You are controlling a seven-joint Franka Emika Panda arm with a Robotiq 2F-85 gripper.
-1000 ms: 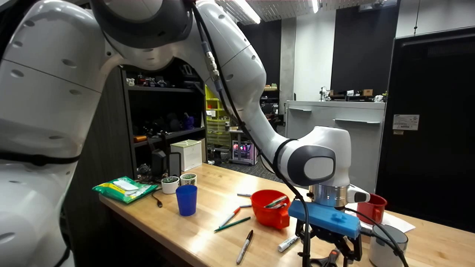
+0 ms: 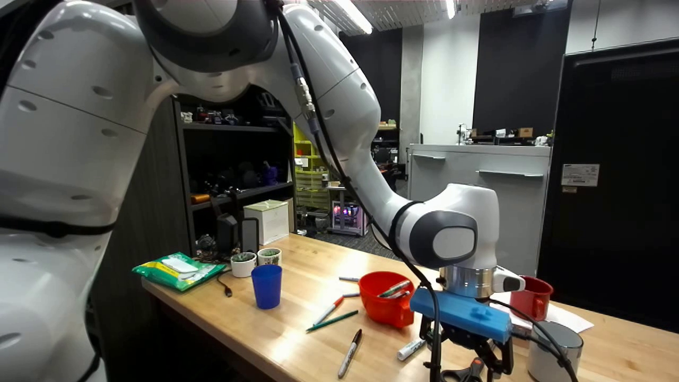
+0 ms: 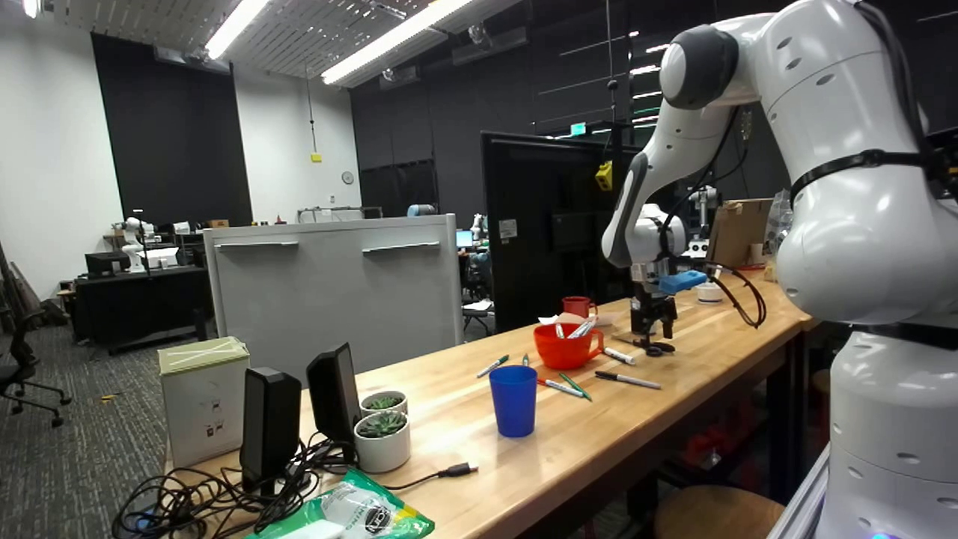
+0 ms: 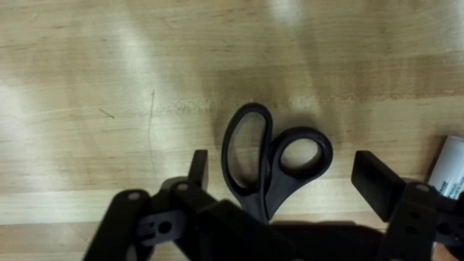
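Black-handled scissors (image 4: 266, 182) lie on the wooden table, their two finger loops showing between my open fingers in the wrist view. The gripper itself (image 4: 278, 174) is above them with bare table visible on both sides of the handles, so neither finger seems to touch them. The blades are hidden under the gripper body. In exterior view 1 the scissors (image 2: 471, 372) show only partly at the bottom edge, below the gripper (image 2: 468, 363). From exterior view 2 the scissors (image 3: 653, 346) appear flat on the table under the gripper (image 3: 653, 331).
A red mug (image 2: 385, 299) with markers inside stands nearby, with several markers loose around it. A white marker (image 4: 450, 167) lies close to the right finger. A grey-white mug (image 2: 554, 353) is beside the gripper; a blue cup (image 2: 267, 286) is farther off.
My gripper and wrist have shifted very slightly to the left in exterior view 1. The objects on the table have not moved.
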